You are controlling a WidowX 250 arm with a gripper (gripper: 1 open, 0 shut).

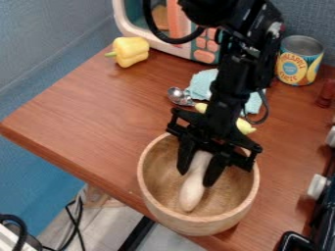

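Observation:
A wooden bowl [157, 196] rests near the front edge of the wooden table. My black gripper [206, 155] points down into it from above, around the upper end of a pale, pestle-like object [193, 189] that leans inside the bowl with its rounded end low. The fingertips partly hide that object's top, and how tightly they close on it is hard to see.
A yellow pepper-like object [129, 51] lies at the back left. Behind my arm are a spoon [178, 97], a pale cloth and a yellow item. A can [299, 64] stands back right, black equipment at the right edge. The table's left is otherwise clear.

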